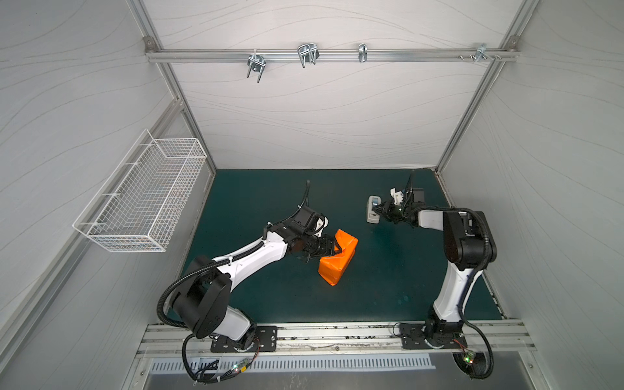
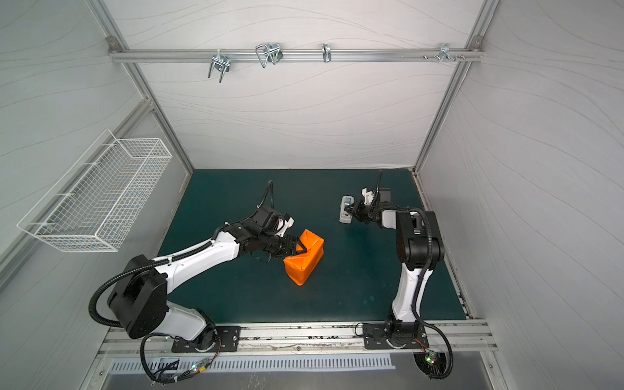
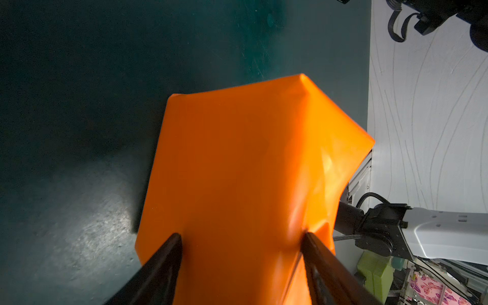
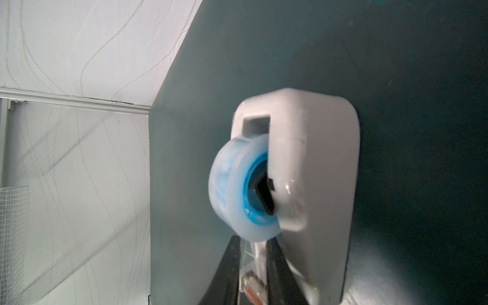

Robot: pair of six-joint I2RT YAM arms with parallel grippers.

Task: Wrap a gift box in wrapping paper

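Observation:
The box in orange wrapping paper sits mid-table, slightly toward the front. My left gripper is on it, fingers apart on either side of the paper's fold; whether it grips is unclear. At the back right stands a white tape dispenser with a blue-cored tape roll. My right gripper is at the dispenser's end, below the roll in the wrist view, its blurred fingertips close together near the cutter; whether anything is between them is hard to tell.
A white wire basket hangs on the left wall. Metal clamps sit on the back rail. The table is clear at the back left and front right.

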